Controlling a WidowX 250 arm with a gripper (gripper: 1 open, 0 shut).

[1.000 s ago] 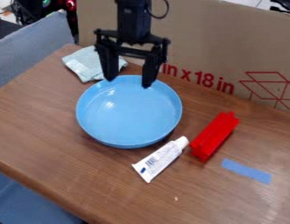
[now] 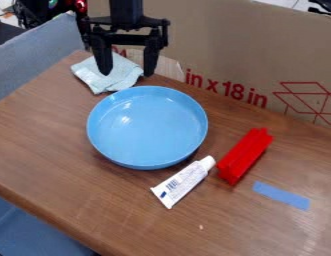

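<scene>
The black gripper [image 2: 128, 62] hangs open at the top of the view, above a folded pale cloth [image 2: 94, 80] at the back left, with nothing seen between its fingers. A blue plate [image 2: 146, 126] sits on the wooden table, empty. To its lower right lie a white tube [image 2: 180, 184] with a dark label and, further right, a red elongated object [image 2: 244, 155].
A cardboard box panel [image 2: 261, 55] with red print stands along the back. A strip of blue tape [image 2: 280, 195] is on the table at the right. The left front of the table [image 2: 61, 160] is clear, bordered by a grey-blue edge.
The gripper has moved up and to the left, away from above the plate toward the cloth. The plate, tube and red object have not moved.
</scene>
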